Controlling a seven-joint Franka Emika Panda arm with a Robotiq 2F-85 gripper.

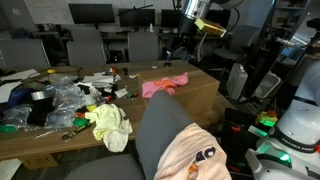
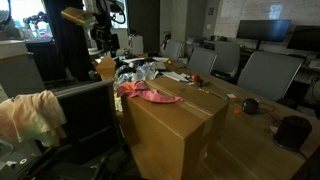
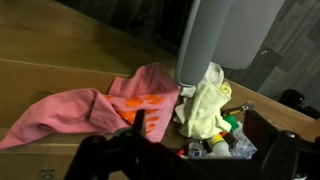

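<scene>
My gripper is open, its dark fingers set wide apart at the bottom of the wrist view. In exterior view 1, the arm hangs at the upper right, with the gripper (image 1: 181, 50) above the far part of the table. A crumpled pink cloth (image 1: 164, 85) lies on a cardboard box below it; the wrist view shows this cloth (image 3: 75, 112) with an orange patch. Nearer the camera lies a pale yellow-white cloth (image 1: 111, 128). A peach cloth (image 1: 192, 158) drapes over a chair. Nothing shows between the fingers.
A grey chair back (image 1: 165, 130) rises at the table's near edge and enters the top of the wrist view. Clear plastic bags (image 1: 62, 103), bottles and small tools clutter the table's left side. Bare cardboard surrounds the pink cloth's right side.
</scene>
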